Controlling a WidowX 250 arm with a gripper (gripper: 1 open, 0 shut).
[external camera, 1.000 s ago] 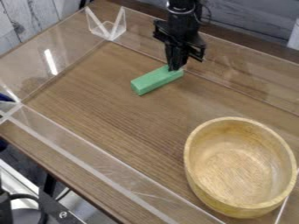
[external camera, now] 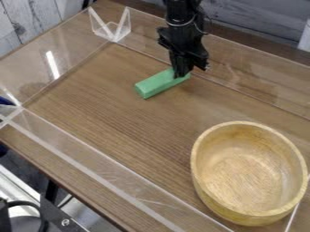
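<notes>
A black robot arm reaches down from the top centre, its gripper (external camera: 183, 68) low at the far-right end of a green bar (external camera: 158, 83) lying on the wooden table (external camera: 121, 136). The gripper looks shut; whether anything is between its fingers is too small to tell.
A large pale round bowl (external camera: 248, 204) fills the lower right. A clear plastic container (external camera: 111, 25) stands at the upper left. Black cables lie at the bottom left. The middle and left of the table are otherwise clear.
The arm and gripper have shifted slightly, with the upper arm a little further left. The green bar looks almost unmoved.
</notes>
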